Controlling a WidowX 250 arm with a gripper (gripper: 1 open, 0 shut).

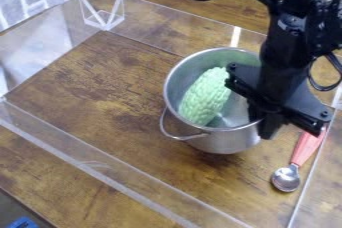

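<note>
A steel pot [221, 142] with a wire handle stands right of center on the wooden surface. Inside it lies a pale green, bumpy corn-like object [205, 94]. The black gripper [267, 122] reaches down at the pot's right rim; its fingertips are partly hidden, and whether anything is between them cannot be made out. An ice-cream scoop [286, 178] with a pink handle lies to the right of the pot.
Clear plastic walls [120, 197] edge the work area. The wooden floor [87, 92] left of the pot is bare. A blue object [19, 222] sits at the bottom left corner.
</note>
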